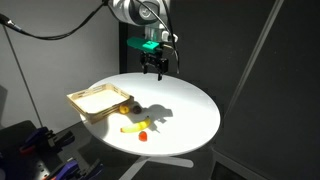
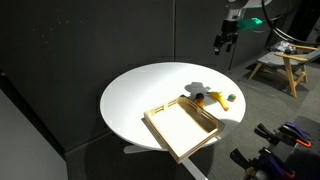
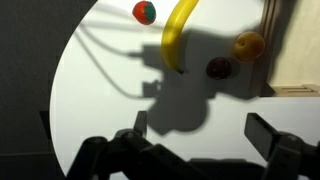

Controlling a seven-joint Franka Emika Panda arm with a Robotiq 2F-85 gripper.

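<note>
My gripper hangs well above the round white table, fingers wide apart with nothing between them. In the wrist view, the gripper has bare tabletop and its own shadow beneath it. Ahead of it lie a dark red plum-like fruit, an orange fruit, a yellow banana and a red strawberry with a green top. None of these fruits is touched. An empty wooden tray shows only a corner there; exterior view 2 shows the whole tray.
The orange fruit sits close beside the tray's wall. Much of the white table away from the tray is clear. A wooden chair stands on the floor beyond the table.
</note>
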